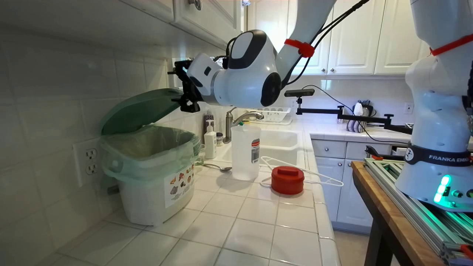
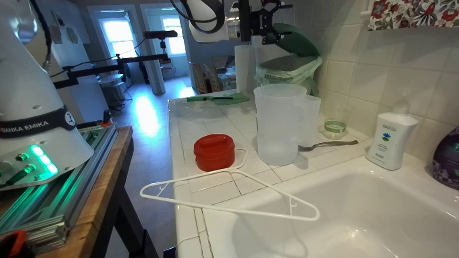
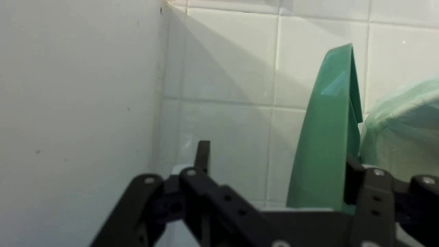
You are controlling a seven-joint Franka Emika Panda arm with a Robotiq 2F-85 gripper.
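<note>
In exterior view 1 the green lid [image 1: 139,108] of the countertop bin leans over the bin, hinged at its wall side and raised part way. My gripper [image 1: 173,86] stands at the lid's free edge, above the bin's rim. From the wrist, the lid [image 3: 321,136] shows edge-on between the parted fingers of my gripper. It lies close against the right finger [image 3: 353,181], though firm contact is hard to tell. A wide gap separates it from the left finger [image 3: 202,155]. The white bin [image 1: 150,201] wears a pale green liner.
Close overhead is the upper cabinet [image 1: 148,11], and the tiled wall [image 1: 44,133] runs behind the bin. A clear pitcher [image 2: 279,124], red container [image 2: 214,152] and white hanger [image 2: 241,210] occupy the counter near the sink. The front counter is clear.
</note>
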